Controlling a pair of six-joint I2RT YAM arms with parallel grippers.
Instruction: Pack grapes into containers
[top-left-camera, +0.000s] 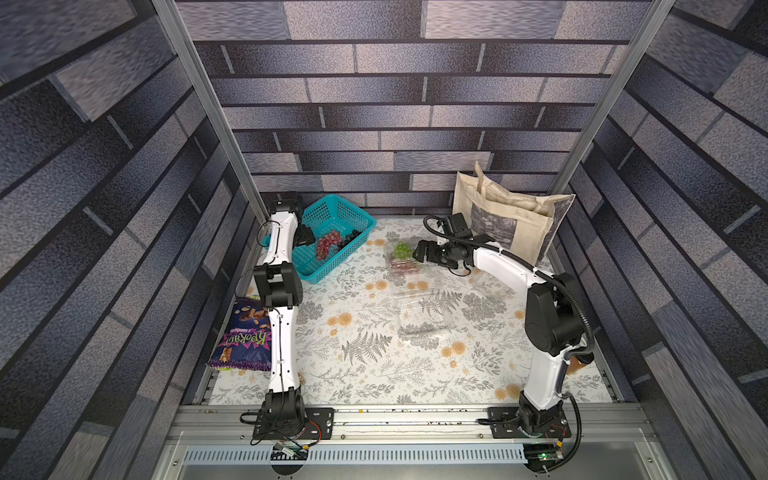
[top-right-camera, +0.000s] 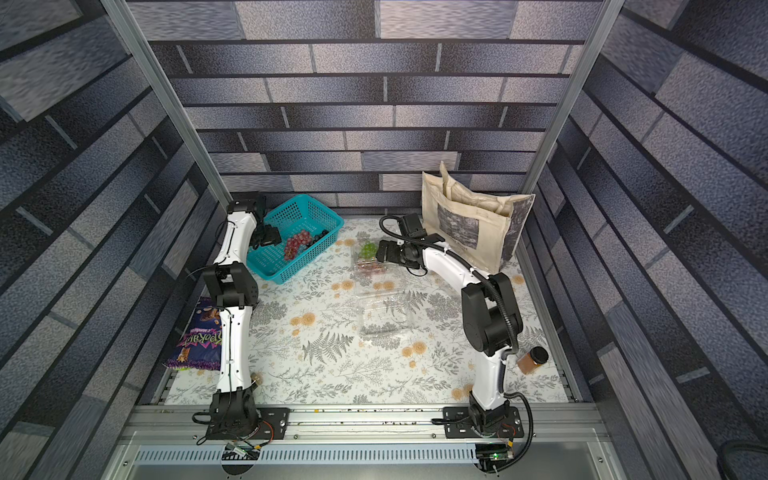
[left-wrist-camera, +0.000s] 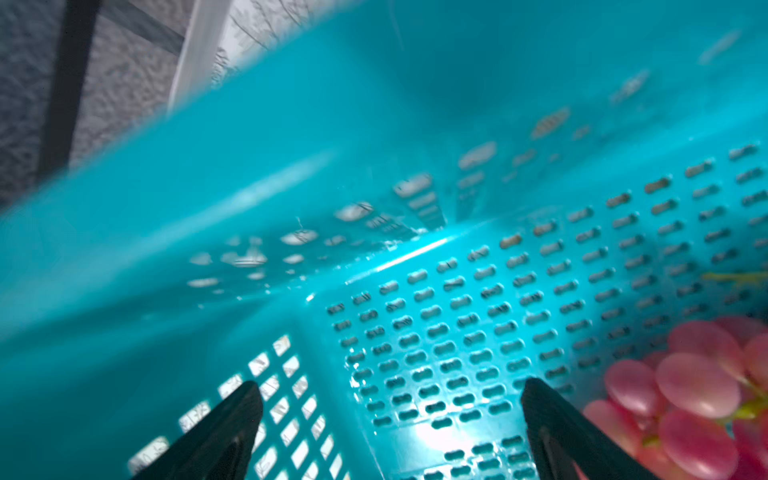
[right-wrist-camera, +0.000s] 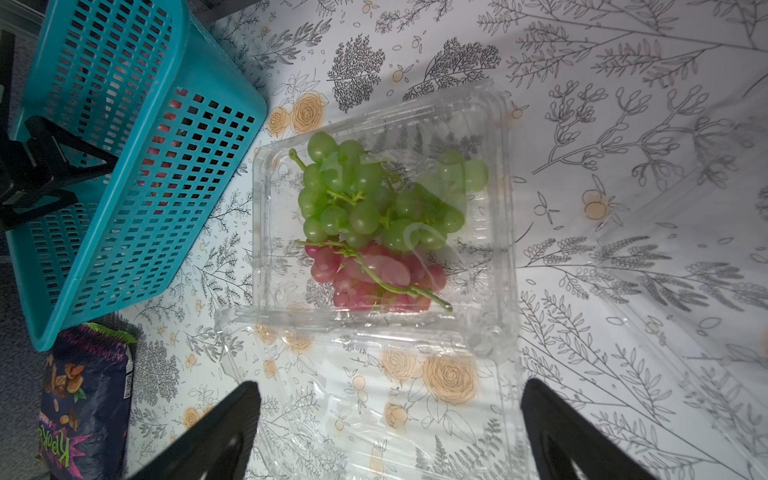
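Note:
In a clear hinged container (right-wrist-camera: 502, 240), a green grape bunch (right-wrist-camera: 360, 192) lies beside a red grape bunch (right-wrist-camera: 376, 276); its lid (right-wrist-camera: 344, 424) is folded out flat. My right gripper is open above the lid side, nothing between its fingers. The teal basket (top-left-camera: 345, 264) holds more red grapes (top-left-camera: 326, 244) and dark grapes (top-left-camera: 349, 237). At the basket's left side, my left gripper stands open over its bare floor, and red grapes (left-wrist-camera: 692, 384) show just past the right finger. A second clear container (top-left-camera: 424, 320) rests on the table, seemingly empty.
A beige bag (top-left-camera: 512, 224) stands at the back right. The purple snack bag (top-left-camera: 244, 336) lies along the left edge, and a brown jar (top-right-camera: 533, 360) sits near the right edge. Patterned tabletop (top-left-camera: 360, 376) is clear at the front middle.

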